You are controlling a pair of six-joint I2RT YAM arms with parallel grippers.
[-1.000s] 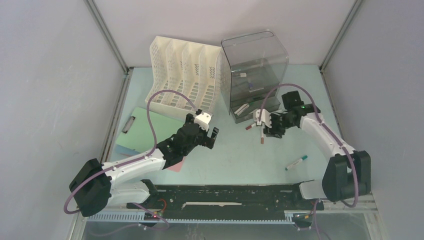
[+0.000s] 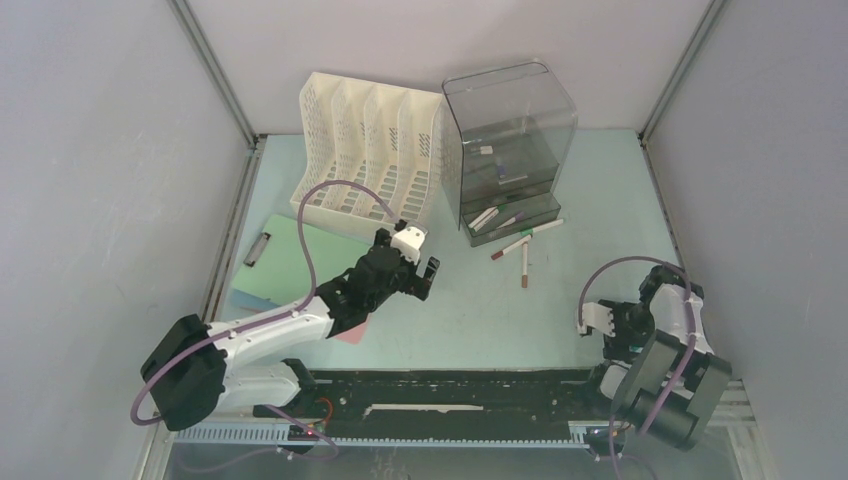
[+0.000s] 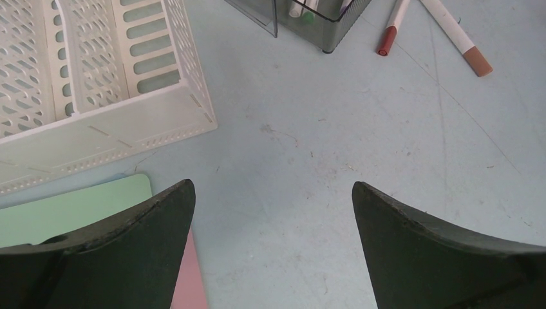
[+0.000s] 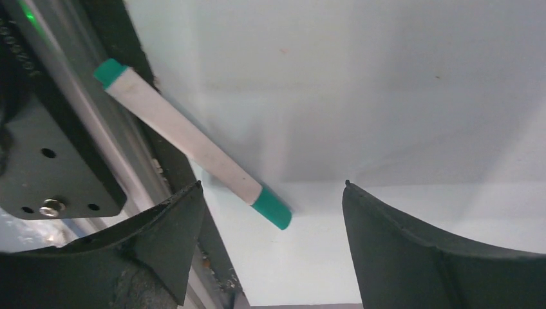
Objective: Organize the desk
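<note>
A white marker with teal ends (image 4: 193, 143) lies at the table's front edge in the right wrist view, one end over a dark strip. Its nearer teal tip points into the gap ahead of my right gripper, which is open and empty. In the top view that gripper (image 2: 622, 345) is low over the front right corner, mostly covering the marker. My left gripper stands open above bare table. Near the pen organizer (image 2: 512, 228) lie a red-ended marker (image 2: 511, 248), a brown-ended marker (image 2: 524, 266) and a green-capped marker (image 2: 543, 227). Several pens are inside the organizer's front tray.
A white file rack (image 2: 368, 150) stands at the back left. Behind my left arm lies a green clipboard (image 2: 300, 250), and in front of the arm a pink sheet (image 2: 353, 333), which shows partly. The table's middle is clear; a side wall (image 2: 775, 200) bounds the right.
My right arm has swung from beside the organizer down to the front right corner, over the teal-ended marker. The left arm has stayed still.
</note>
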